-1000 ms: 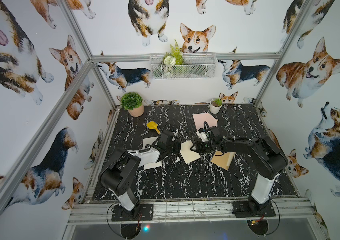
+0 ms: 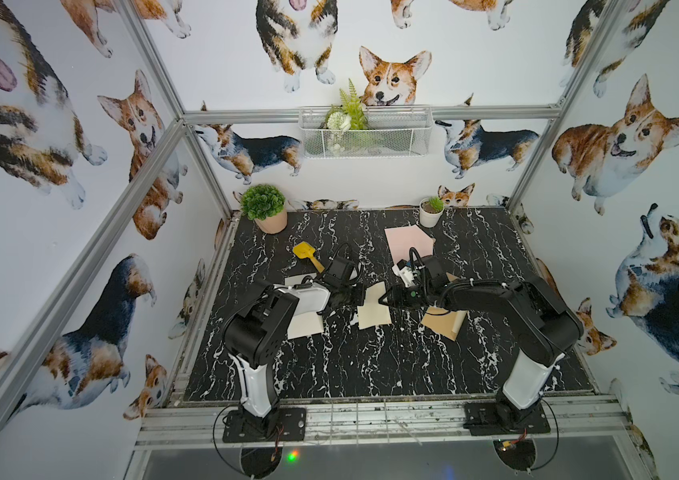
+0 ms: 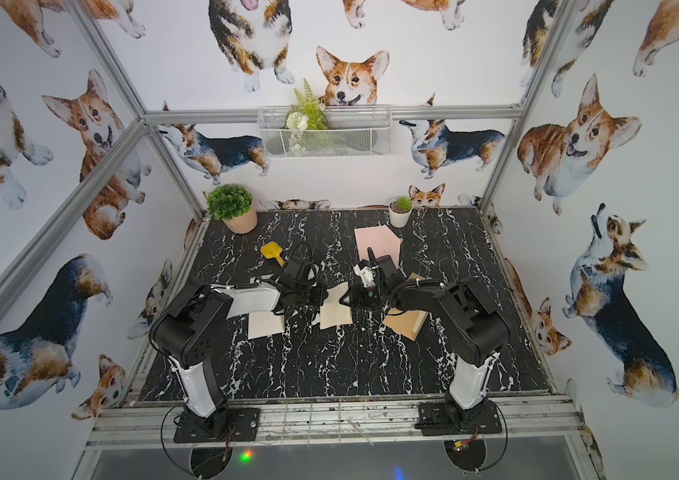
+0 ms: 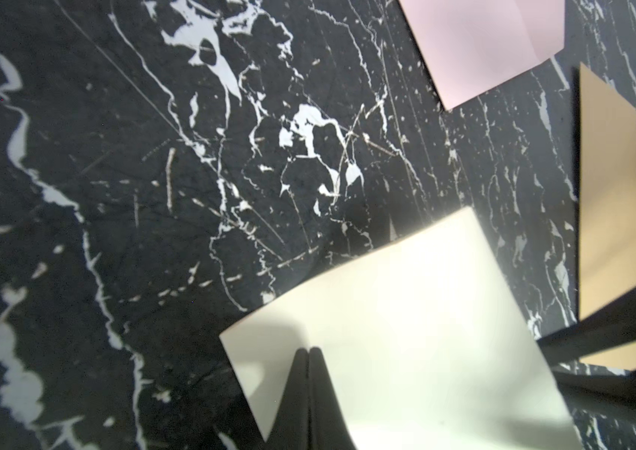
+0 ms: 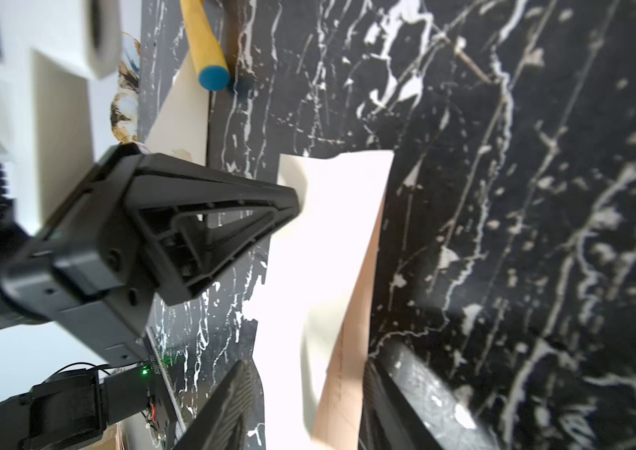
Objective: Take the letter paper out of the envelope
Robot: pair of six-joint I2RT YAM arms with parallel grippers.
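A cream paper piece (image 2: 373, 308) lies at the table's middle between the two grippers; in the right wrist view its white upper layer (image 5: 318, 225) lifts along one edge over a tan layer (image 5: 347, 375). My left gripper is shut, its tip over the cream paper, nothing visible between its fingers. My right gripper stands part open at the paper's edge, fingers on either side of the tan-backed edge; whether it touches is unclear.
A pink sheet (image 2: 407, 238) lies behind, a brown envelope (image 2: 443, 324) to the right, white paper (image 2: 305, 326) under the left arm. A yellow scoop (image 2: 304, 251) and two potted plants stand at the back. The front is mostly clear.
My left arm has swung forward and right over the cream paper. The right arm has shifted slightly, and the cream paper has turned and moved a little left.
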